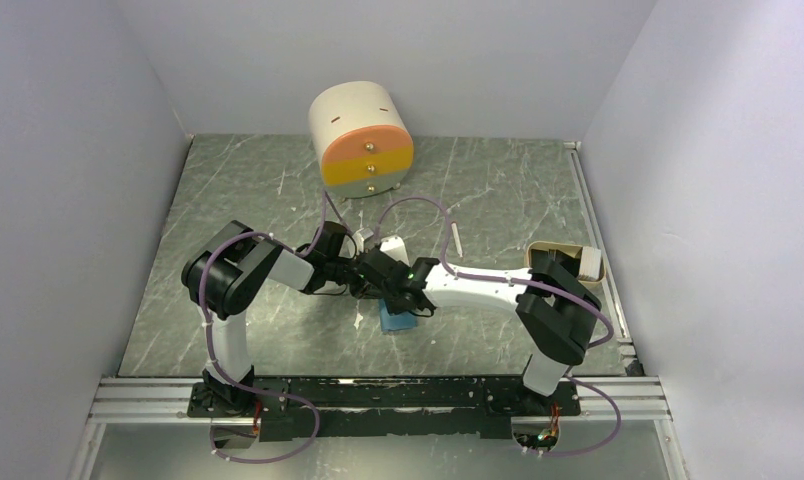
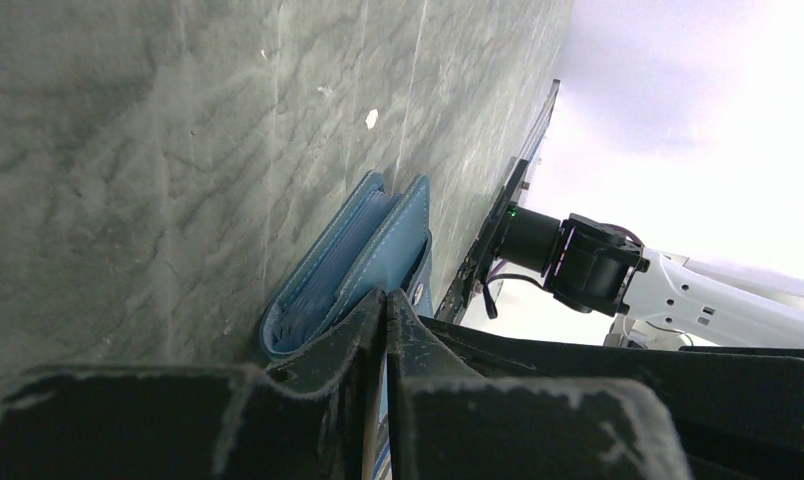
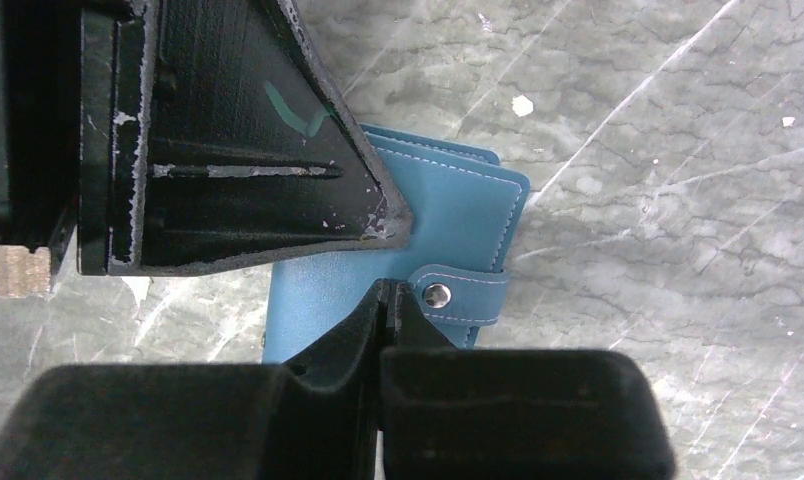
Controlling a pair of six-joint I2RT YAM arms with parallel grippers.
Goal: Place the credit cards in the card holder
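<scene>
The blue leather card holder (image 3: 448, 215) lies on the table in the right wrist view, its strap (image 3: 478, 296) and metal snap (image 3: 437, 295) facing up. My left gripper is shut on the holder's cover; one of its fingers (image 3: 268, 190) lies across the top face. Over the holder, right beside the strap, my right gripper is shut with nothing between its fingers. The strap lies free outside its fingertips. Only the lower part of the holder shows in the top view, beneath the arms. No credit card can be made out for certain.
A small cabinet (image 1: 366, 145) with coloured drawers stands at the back. On the right is a tan box (image 1: 553, 246) with a white item in it, partly behind the right arm. A thin white strip (image 1: 456, 240) lies on the table. The left side and front are mostly clear.
</scene>
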